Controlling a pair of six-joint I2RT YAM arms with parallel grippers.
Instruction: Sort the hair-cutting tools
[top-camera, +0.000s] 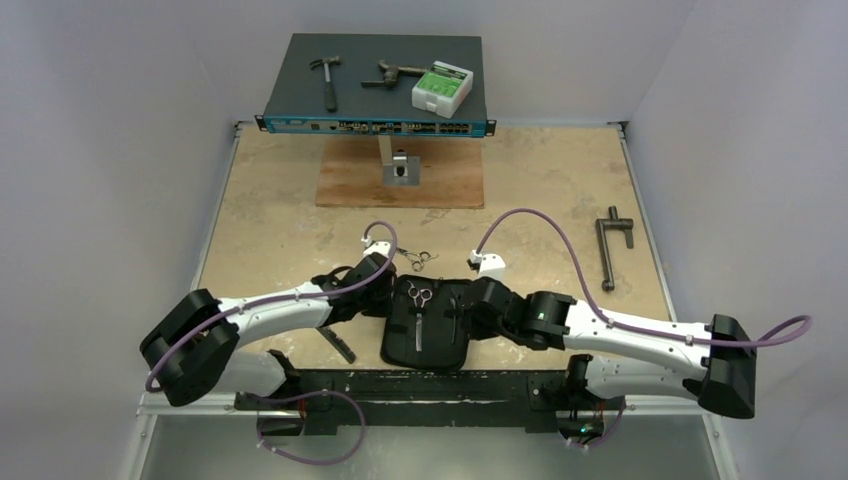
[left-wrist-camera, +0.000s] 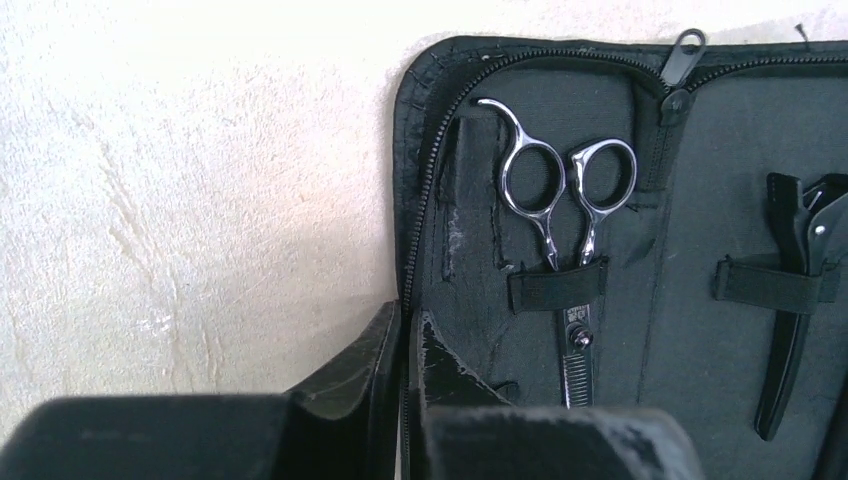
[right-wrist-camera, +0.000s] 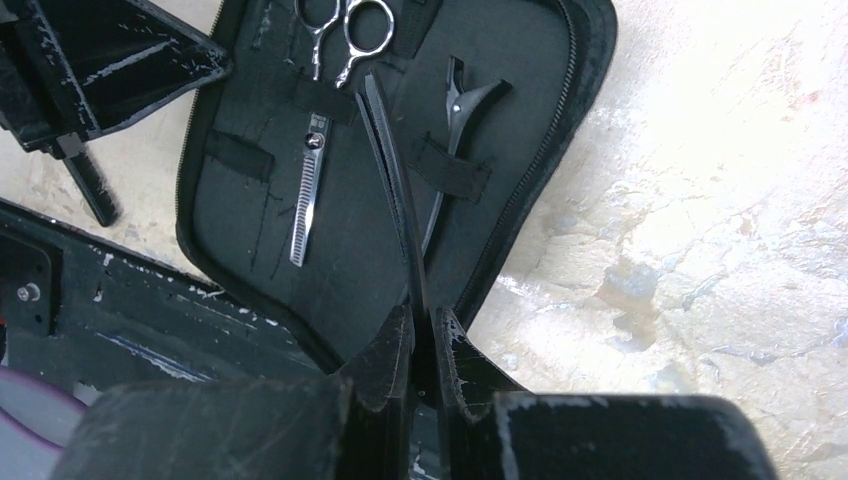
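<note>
The black zip case lies open-faced on the table. My left gripper is shut on the case's left zipped edge. Thinning scissors sit under a strap in the case's left half, finger rings upward. A black hair clip is strapped in the right half. Over the case, my right gripper is shut on another long black clip. A second pair of scissors lies behind the case, partly hidden by the left arm. A black comb rests left of the case.
The table edge and a dark rail run just in front of the case. A dark shelf unit stands at the back, with a hammer on top. An L-shaped tool lies far right. Table left of the comb is clear.
</note>
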